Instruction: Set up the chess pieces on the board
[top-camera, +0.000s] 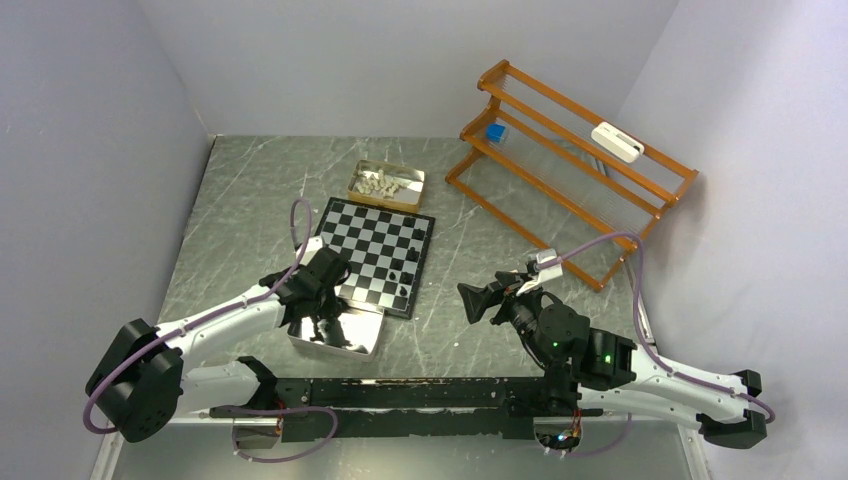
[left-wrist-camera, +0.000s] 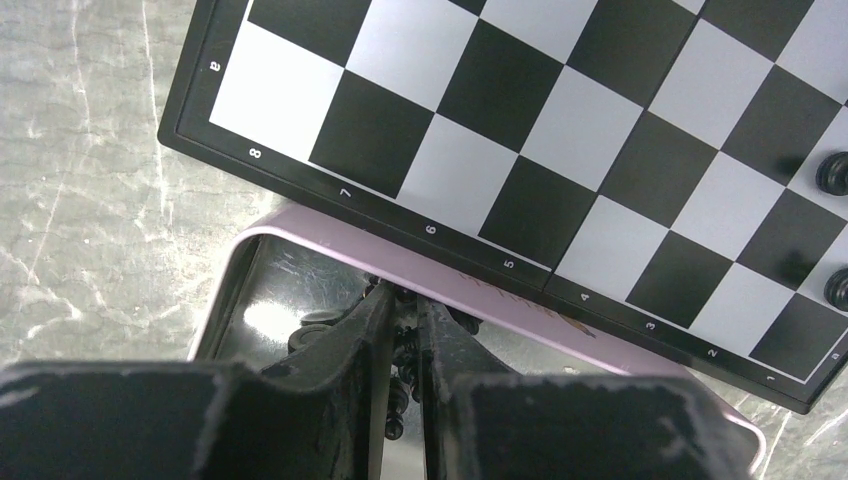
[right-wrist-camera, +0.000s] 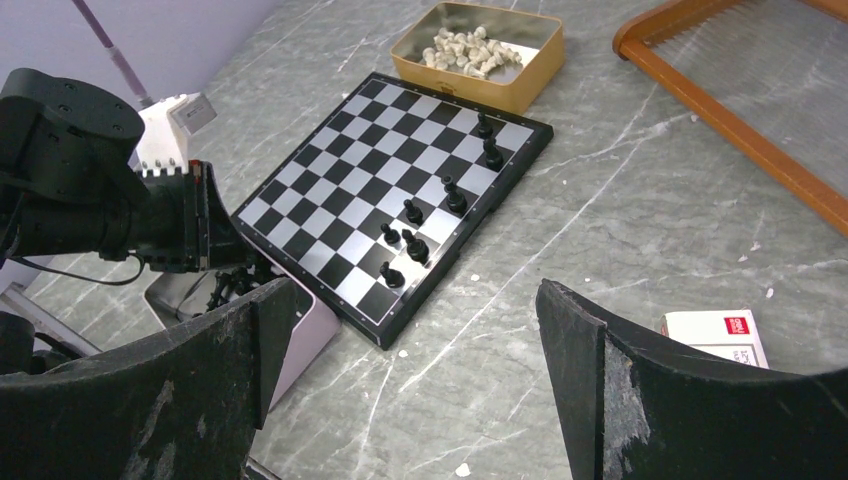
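Note:
The chessboard carries several black pieces along its right side. Below it, a pale pink-rimmed tray holds loose black pieces. My left gripper is down in that tray among the pieces, its fingers part open with a narrow gap; whether a piece is between the tips is hidden. My right gripper hangs over the table right of the board, open with nothing between its fingers in the right wrist view.
A gold box of white pieces stands behind the board. A wooden rack occupies the back right. The table right of the board also holds a small white box.

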